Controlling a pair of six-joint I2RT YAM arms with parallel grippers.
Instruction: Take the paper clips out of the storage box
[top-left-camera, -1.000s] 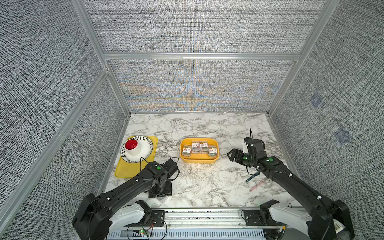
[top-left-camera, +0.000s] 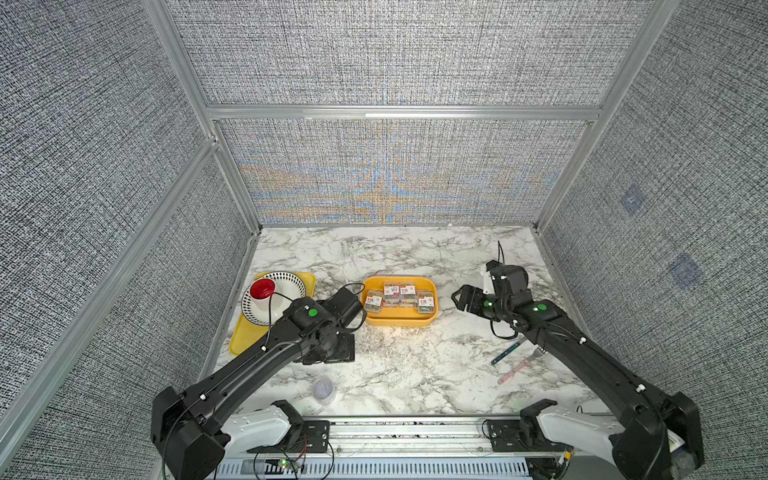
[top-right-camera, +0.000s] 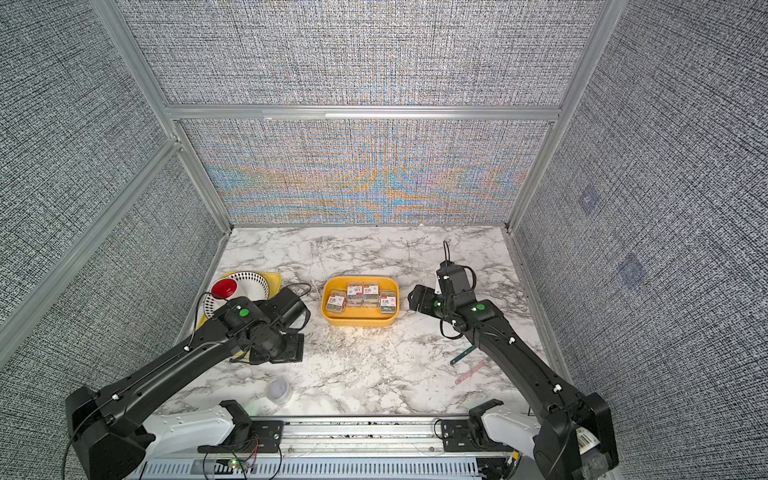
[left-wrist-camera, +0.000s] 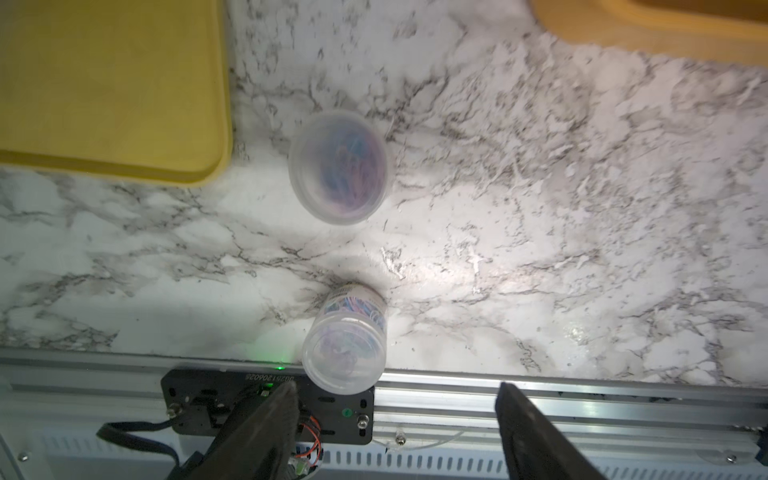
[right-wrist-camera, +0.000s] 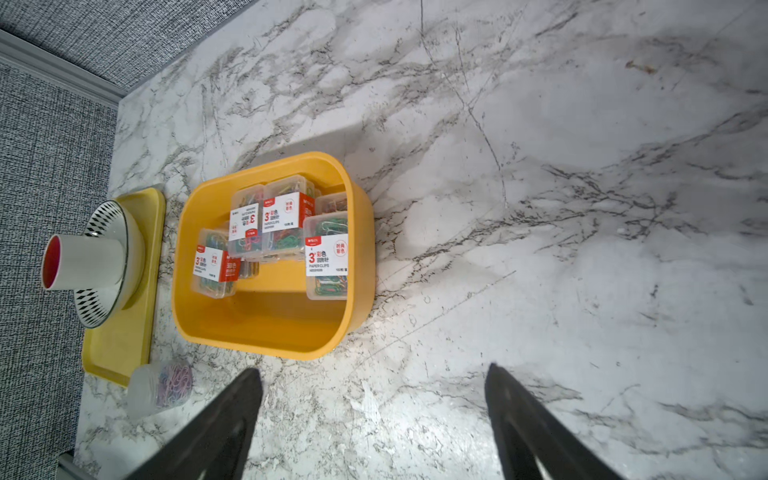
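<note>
The orange storage box holds several clear paper clip packs with white-and-red labels, in the middle of the table. In the left wrist view, my left gripper hangs over the front left, fingers apart with nothing between them, above one of two clear round containers of coloured clips. My right gripper stands open to the right of the box, slightly above the table, with nothing in it.
A yellow tray at the left carries a patterned plate and a red-lined cup. A teal utensil and a pink one lie at the front right. The back and centre front are clear.
The left arm has risen and moved back toward the tray and box, uncovering the other container at the front left. The right arm has shifted slightly upward and back.
</note>
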